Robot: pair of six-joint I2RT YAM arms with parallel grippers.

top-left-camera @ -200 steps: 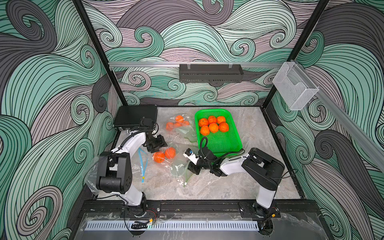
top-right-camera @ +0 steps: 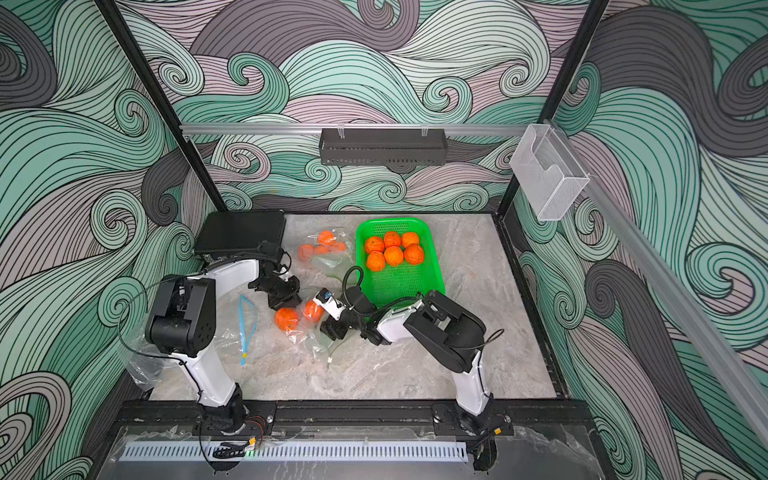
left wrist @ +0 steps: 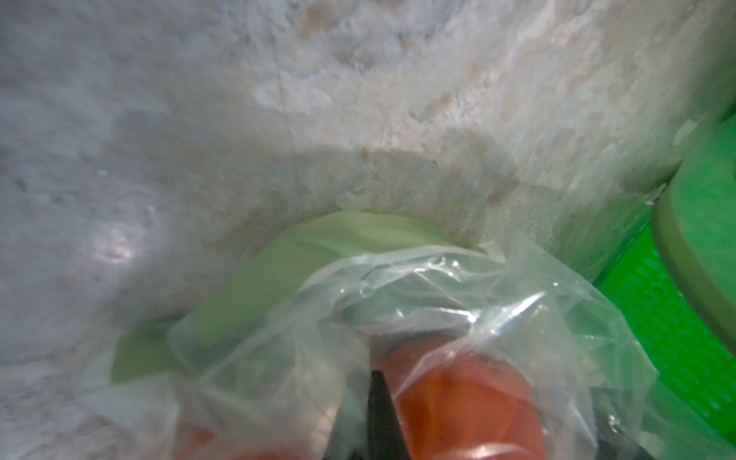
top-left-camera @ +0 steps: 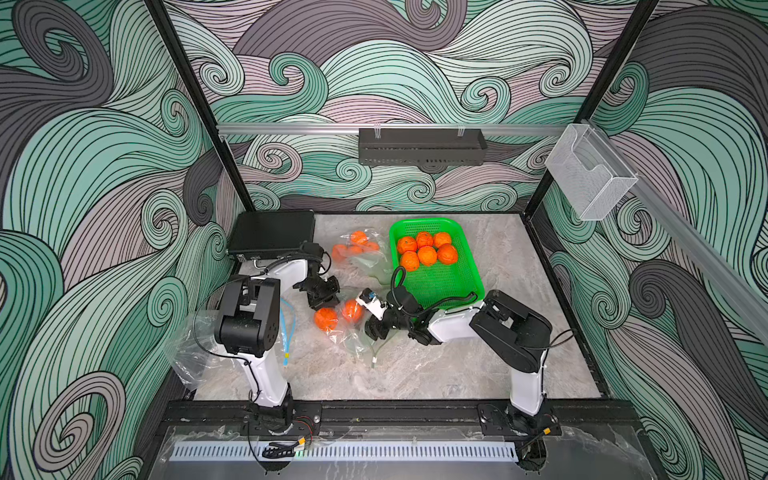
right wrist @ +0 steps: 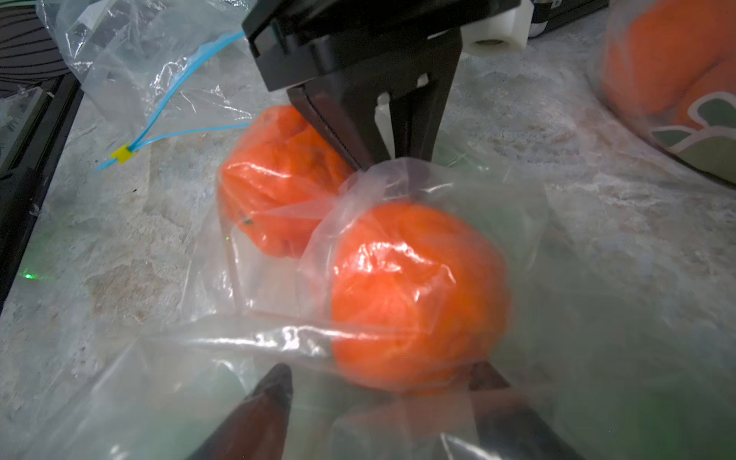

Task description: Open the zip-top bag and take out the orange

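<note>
Two oranges lie inside a clear zip top bag on the table's left-centre. One orange is close in front of my right gripper; the other orange sits behind it, to the left. My left gripper is shut at the bag's far side, with clear film gathered at its fingertips. The right gripper's dark fingers stand apart, with film over and around them, just short of the nearer orange. In the left wrist view, the film and an orange surround a dark fingertip.
A green basket with several oranges stands behind the right arm. Another bag of oranges lies behind the working bag. An empty clear bag with a blue zip strip lies left. The front table is clear.
My left gripper has moved right, and the bagged oranges have shifted right as well. The right gripper has moved left, close to the nearer orange.
</note>
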